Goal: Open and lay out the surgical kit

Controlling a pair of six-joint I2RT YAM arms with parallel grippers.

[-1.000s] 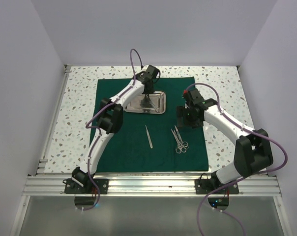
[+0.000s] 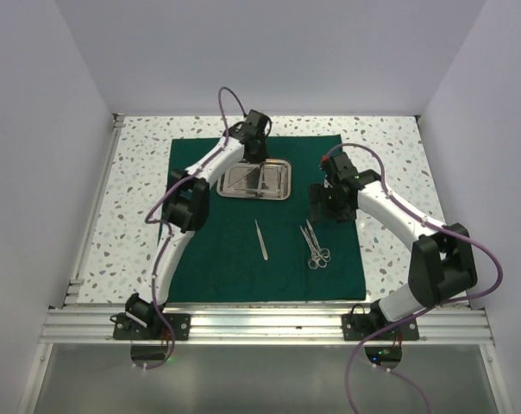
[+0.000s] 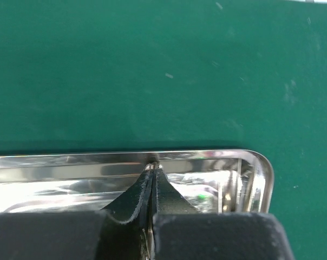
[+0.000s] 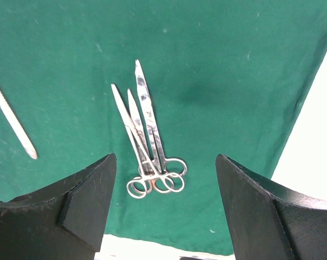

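A steel tray [image 2: 278,190] lies on the green cloth [image 2: 217,267] at the back. My left gripper is shut over the tray near its far rim; a thin metal piece shows at its tips and below, but I cannot tell whether it is gripped. Several scissor-like instruments [image 2: 316,254] lie grouped at the right, and a slim instrument [image 2: 260,241] lies alone in the middle. My right gripper hangs open above the group, nothing between its fingers.
The front left and middle of the cloth [image 4: 234,97] are clear apart from the lone instrument. The speckled table [image 2: 122,207] shows around it.
The left arm has shifted slightly left over the tray, and the instrument under it now appears more upright along the view. The right arm has not visibly moved.
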